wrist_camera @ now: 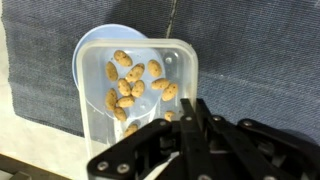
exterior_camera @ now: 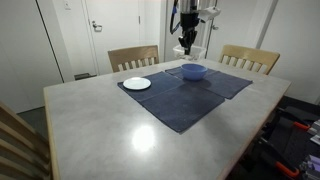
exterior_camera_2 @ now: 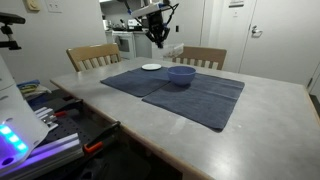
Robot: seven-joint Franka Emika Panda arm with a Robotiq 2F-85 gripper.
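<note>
Held up over the table is a clear plastic container [wrist_camera: 150,97]. Its right wall is at my gripper, which is shut on the rim. Several small brown, nut-like pieces [wrist_camera: 125,87] lie inside it. From the side, the container [exterior_camera: 187,51] hangs above and slightly left of the blue bowl [exterior_camera: 194,73], apart from it. A white plate [exterior_camera: 137,84] lies further left on the dark mat. In the wrist view a pale round rim [wrist_camera: 92,48] shows partly behind the container; whether it is bowl or plate I cannot tell.
Dark placemats [exterior_camera_2: 205,98] lie under the bowl and around it. Chairs [exterior_camera: 134,59] stand along the far side of the table [exterior_camera: 95,125]. The table's left part is bare.
</note>
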